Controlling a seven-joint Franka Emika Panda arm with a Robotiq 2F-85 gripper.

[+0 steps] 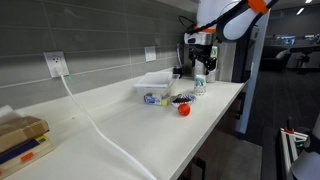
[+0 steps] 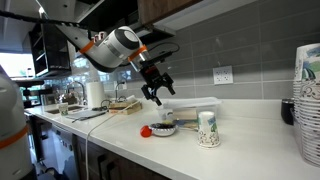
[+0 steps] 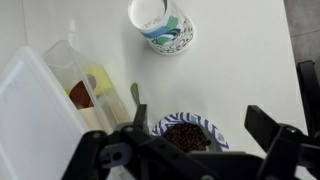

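Observation:
In the wrist view my gripper stands open, its two black fingers far apart with nothing seen between them. It hangs above the counter, close over a blue-and-white patterned bowl holding dark red, bean-like pieces. A patterned white cup stands upright beyond the bowl, apart from the fingers. Exterior view 2 shows the gripper pointing down over the bowl, with the cup at one side. A red round object lies by the bowl.
A white plastic bin stands near the wall, with small packages inside it. Stacked patterned cups rise at the right edge of exterior view 2. A long stretch of white counter is mostly bare, crossed by a white cable.

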